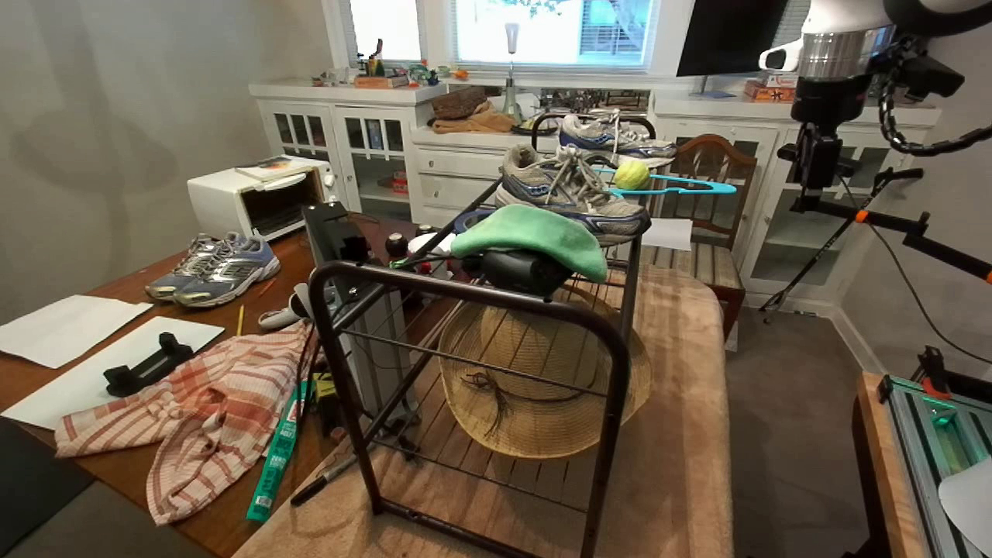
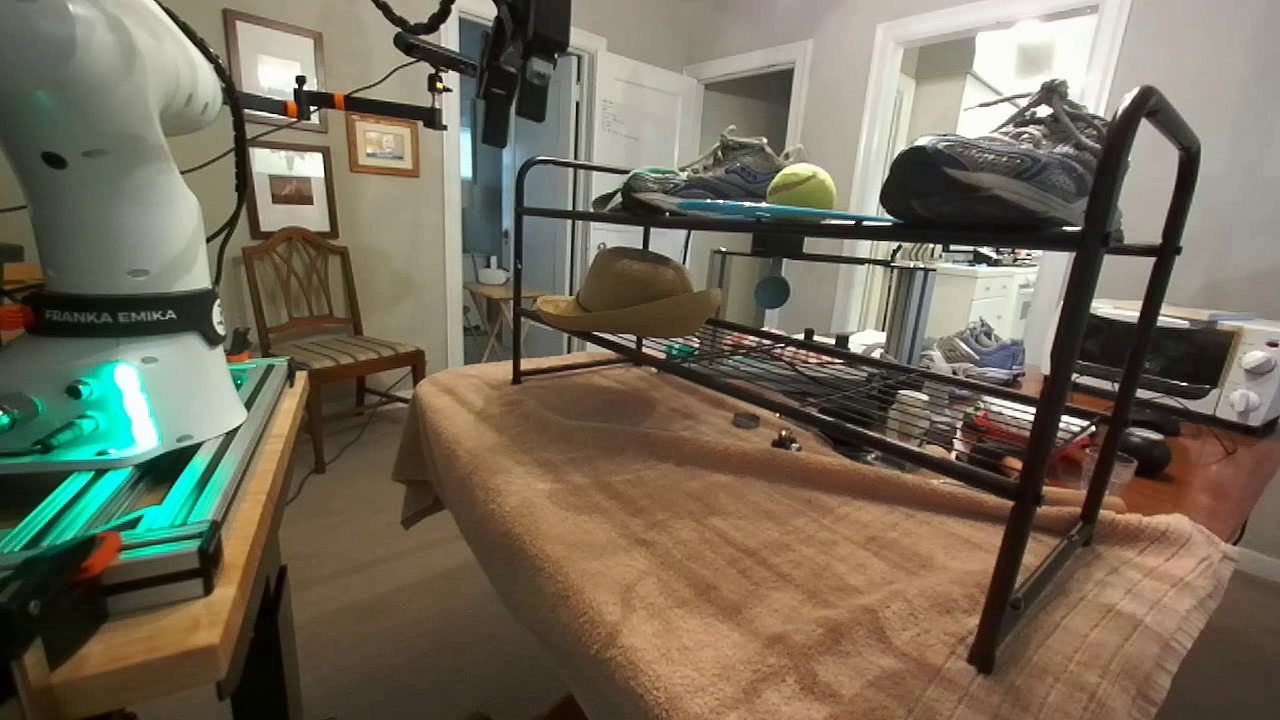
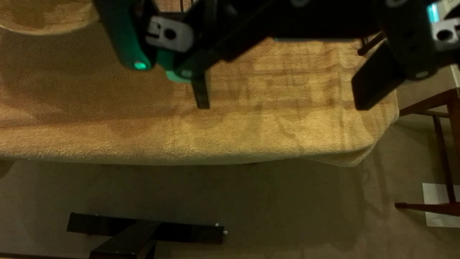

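My gripper is open in the wrist view, its two fingers (image 3: 201,92) wide apart with only the tan towel showing between and beyond them. In exterior view 1 the gripper (image 1: 818,172) hangs at the upper right, clear of the dark metal rack (image 1: 483,290). On the rack's top tier are grey-blue sneakers (image 2: 1002,180), a yellow-green tennis ball (image 2: 801,188) and a flat light-blue piece (image 1: 693,187). The straw hat (image 2: 636,292) rests on the lower tier. A green cloth (image 1: 530,237) drapes over a black object at the rack's near end.
The towel-covered table (image 2: 720,528) has a wide bare stretch in front of the rack. On the brown desk are another pair of sneakers (image 1: 218,270), a striped cloth (image 1: 200,409) and a toaster oven (image 1: 260,197). A wooden chair (image 2: 318,312) stands past the table's end.
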